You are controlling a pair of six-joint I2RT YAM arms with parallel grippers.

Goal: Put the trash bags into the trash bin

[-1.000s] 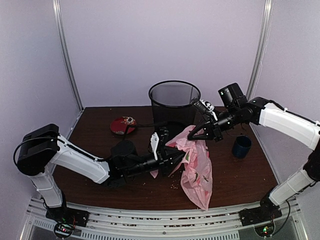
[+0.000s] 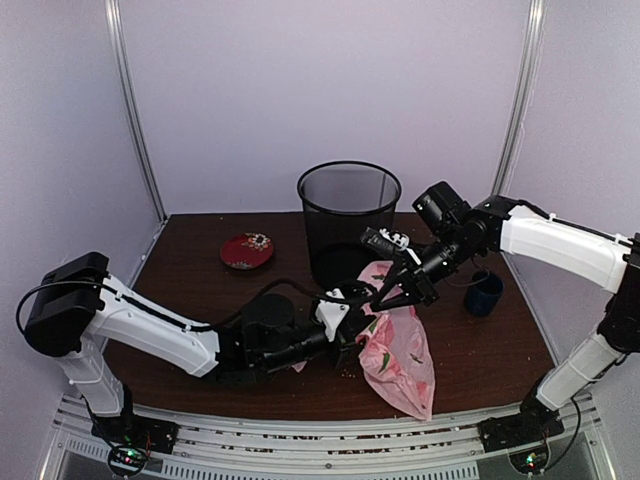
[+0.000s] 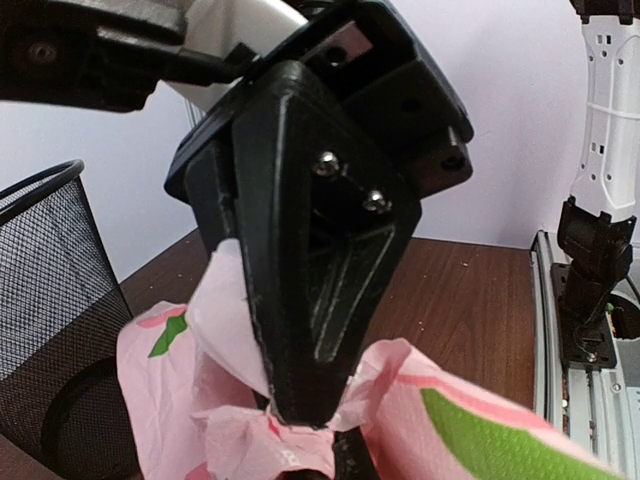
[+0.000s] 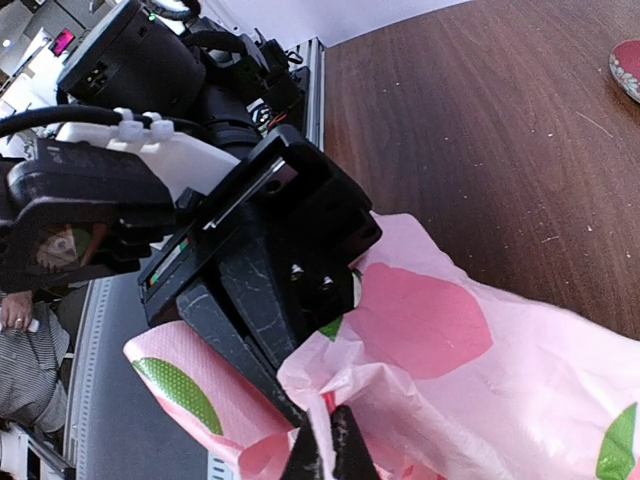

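A pink trash bag point(image 2: 398, 362) with red and green prints hangs from where the two grippers meet, in front of the black mesh trash bin point(image 2: 350, 215). My left gripper point(image 2: 368, 315) is shut on the bag's gathered film; pink plastic point(image 4: 400, 420) bunches round its fingertips in the right wrist view. My right gripper point(image 2: 385, 295) is shut, its fingers point(image 4: 350, 455) against the crumpled film beside the left tips. Folds cover the right tips, and no film clearly shows between them. The bin's mesh wall point(image 3: 50, 275) stands close by in the left wrist view.
A red flowered plate point(image 2: 246, 251) lies left of the bin. At the right stands a dark blue cup point(image 2: 483, 293). Small crumbs point(image 2: 347, 374) are scattered on the brown table point(image 2: 480, 370) near the left gripper. The table's front right is clear.
The right gripper has come down and left, and the left gripper has turned and shifted slightly right, so both now meet at the bag's top. The bag's lower end has swung a little right.
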